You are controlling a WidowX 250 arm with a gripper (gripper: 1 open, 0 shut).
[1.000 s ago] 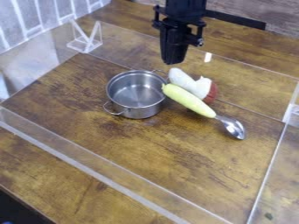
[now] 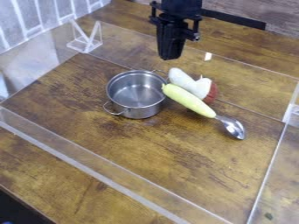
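Observation:
My black gripper [image 2: 170, 49] hangs at the top centre above the table, shut, with nothing visible between its fingers. Below it sits a steel pot [image 2: 135, 94] with two handles. To the pot's right lie a yellow corn-like item [image 2: 190, 101], white pieces [image 2: 180, 79] with a reddish item [image 2: 211, 92] partly hidden behind them, and a silver spoon [image 2: 232, 128] pointing to the lower right.
Clear plastic walls run along the sides of the wooden table [image 2: 128, 162], with a small white bracket [image 2: 86, 39] at upper left. The front and left of the table are bare.
My gripper has shifted very slightly up; the objects on the table have not moved.

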